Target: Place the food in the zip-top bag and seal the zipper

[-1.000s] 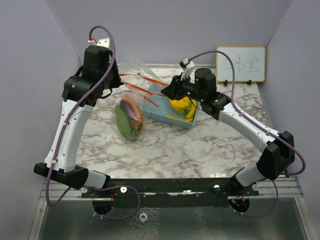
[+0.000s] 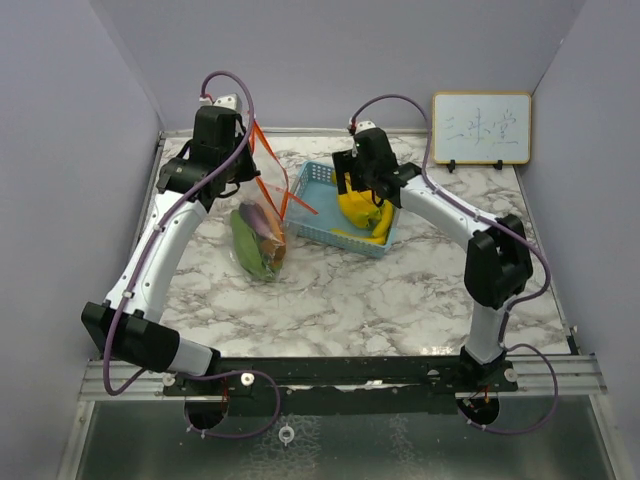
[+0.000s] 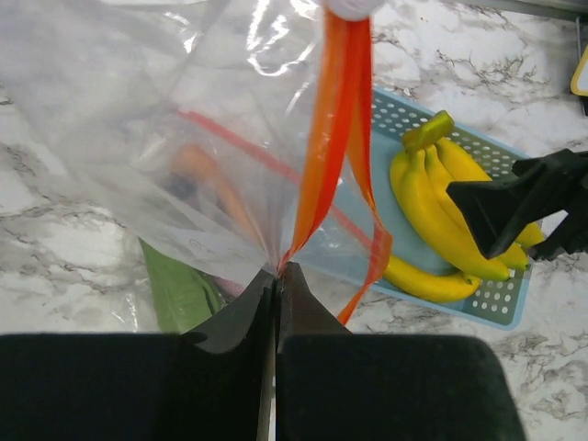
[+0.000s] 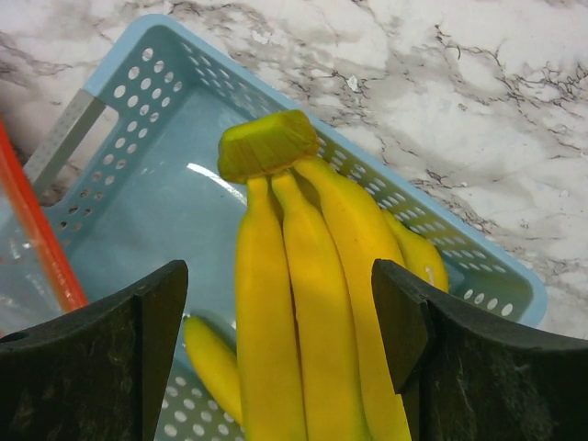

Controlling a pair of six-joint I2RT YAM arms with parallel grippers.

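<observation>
At the left of the top view, a clear zip top bag [image 2: 282, 190] with an orange zipper band holds a green vegetable [image 2: 248, 245], a purple one [image 2: 255, 218] and an orange-brown one [image 2: 272, 250]. My left gripper is shut on the bag's film beside the orange band, keeping that edge raised. A bunch of yellow bananas [image 4: 303, 322] lies in the light blue basket [image 2: 330, 238]. Over the bunch hangs my right gripper, its fingers [image 4: 152, 331] apart on either side, not closed on it. A single banana [image 3: 432, 283] lies beside the bunch.
The basket's rim stands close to the bag's right side. A small whiteboard [image 2: 482, 128] leans at the back right. Bare marble tabletop [image 2: 330, 310] stretches in front of the basket and to its right.
A second ago the right gripper held the bag's edge stretched rightward. It has let go, opened and come down over the bananas. The bag's mouth has slackened; the left gripper has shifted slightly right.
</observation>
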